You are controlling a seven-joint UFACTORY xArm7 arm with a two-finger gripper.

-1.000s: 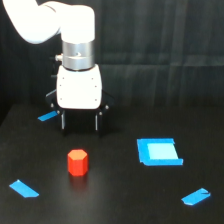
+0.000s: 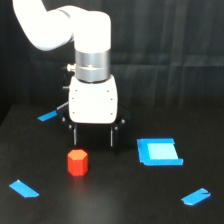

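Note:
A red block [image 2: 78,163] with a six-sided outline stands on the dark table, left of centre near the front. My gripper [image 2: 93,140] hangs behind and slightly right of it in the view, its two dark fingers spread wide. It is open, and nothing shows between the fingers. The height of the fingertips above the table is hard to tell.
On the right lies a pale square [image 2: 161,151] edged with blue tape. Strips of blue tape mark the table at front left [image 2: 24,188], front right [image 2: 196,197] and back left [image 2: 48,116]. The front middle is clear.
The gripper has moved to the right and lower in the view, still open. The red block has stayed in place.

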